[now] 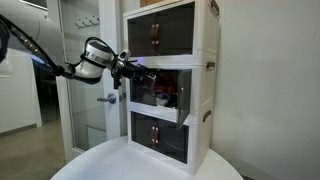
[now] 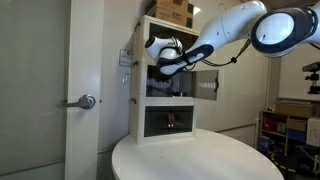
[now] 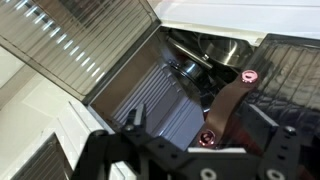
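Observation:
A tall white cabinet (image 1: 202, 87) has dark doors at three levels. Its middle compartment is at least partly open, with the right door (image 1: 183, 97) swung outward. In exterior view 1 my gripper (image 1: 152, 76) is at the upper front of that compartment. The wrist view shows the gripper with its black fingers (image 3: 137, 118) spread apart. A brown strap handle (image 3: 230, 101), fixed by round screws, appears between them; contact cannot be judged. A shiny metal pot (image 3: 222, 47) shows inside the compartment.
Closed doors with brown handles are above and below, including the lower doors (image 1: 160, 138). The round white table (image 1: 100, 163) has a clear top around the cabinet. Brown boxes (image 2: 172, 10) stand on top.

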